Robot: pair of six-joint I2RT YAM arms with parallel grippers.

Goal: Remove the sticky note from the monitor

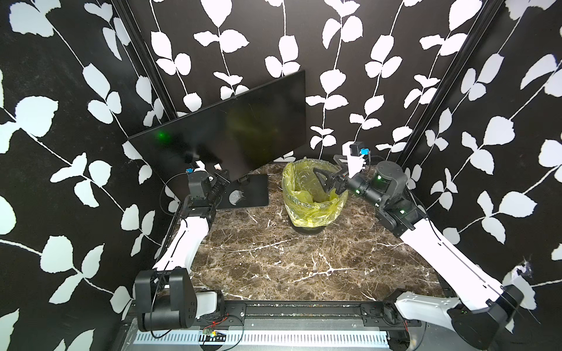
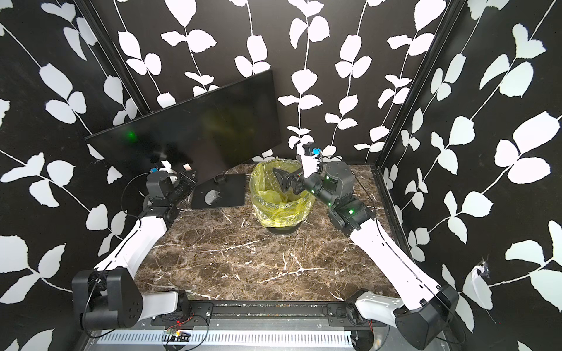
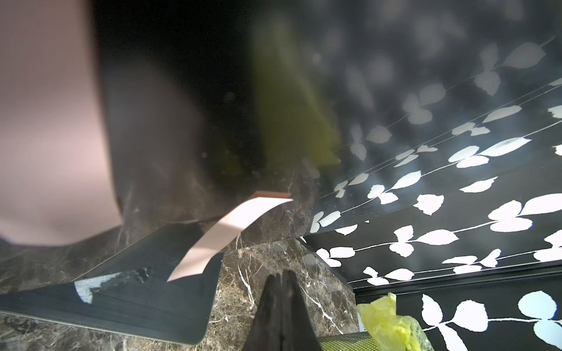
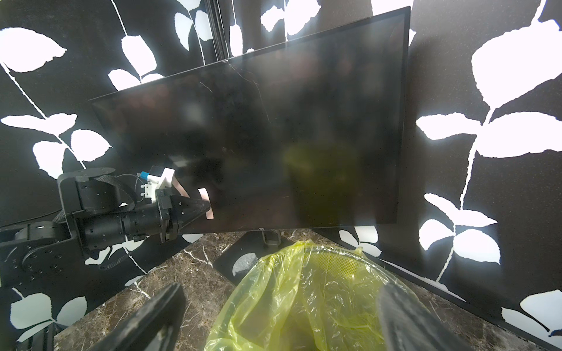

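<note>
A pale pink sticky note strip (image 3: 228, 231) stands curled off the dark monitor screen (image 4: 257, 128), low on its left part. My left gripper is shut with nothing between its fingertips; in the left wrist view the strip lies up and left of them, outside the fingers. From the right wrist view, the tip of that gripper overlaps the strip (image 4: 209, 211); whether they touch, I cannot tell. Open and empty, my right gripper hangs over the bin, its fingers (image 4: 153, 318) spread wide.
A bin with a yellow liner (image 1: 314, 215) stands right of the monitor base (image 1: 257, 193). A blurred pale pink sheet (image 3: 52, 117) fills the left of the left wrist view. The front of the marble table (image 1: 281, 263) is clear.
</note>
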